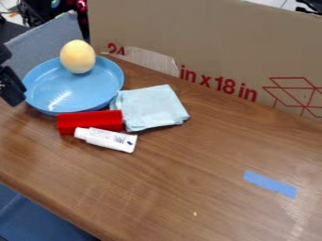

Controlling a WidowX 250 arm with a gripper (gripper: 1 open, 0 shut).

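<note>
A blue plate (70, 93) sits at the back left with a yellow egg-shaped object (78, 56) at its rear. A red rectangular block (90, 120) lies at the plate's front edge, and a white tube (105, 139) lies in front of it. A folded pale blue cloth (152, 106) is right of the plate. My gripper (10, 87) is at the far left edge, mostly out of frame and left of the plate; whether its fingers are open cannot be seen clearly.
A large cardboard box (220, 52) stands along the back of the wooden table (189, 188). A strip of blue tape (269, 184) is on the right. The front and right of the table are clear.
</note>
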